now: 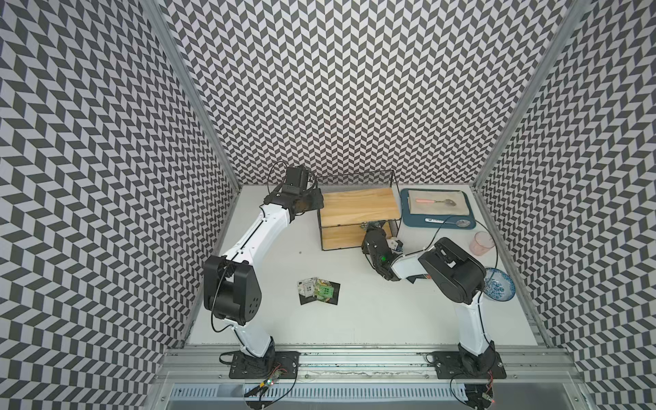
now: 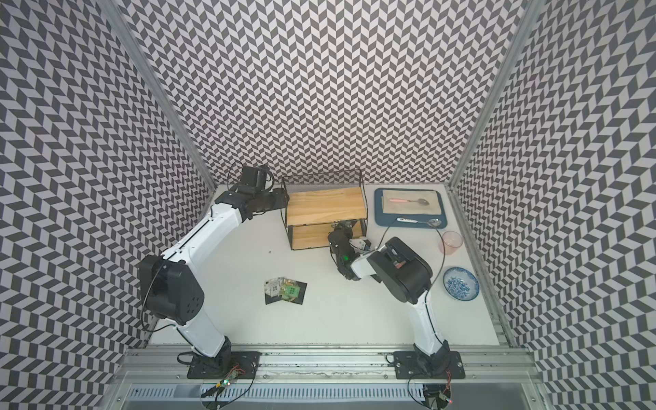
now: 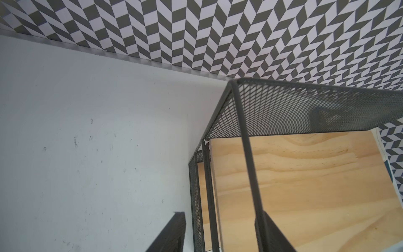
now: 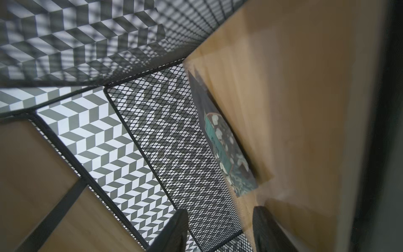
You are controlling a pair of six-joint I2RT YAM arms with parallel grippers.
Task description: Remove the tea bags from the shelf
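The wooden shelf (image 1: 358, 205) stands at the back centre in a black mesh frame. My left gripper is open at its left end, beside a frame post, with no item held. My right gripper reaches into the lower level, open, below a dark tea bag (image 4: 226, 155) that shows teal and white print on the wooden board, in the right wrist view. Several tea bags (image 2: 290, 290) lie in a pile on the table in front of the shelf.
A blue tray (image 1: 437, 222) with spoons is right of the shelf. A pink cup (image 2: 451, 242) and a blue-patterned dish (image 2: 461, 283) sit at the right edge. The table left of the shelf is clear.
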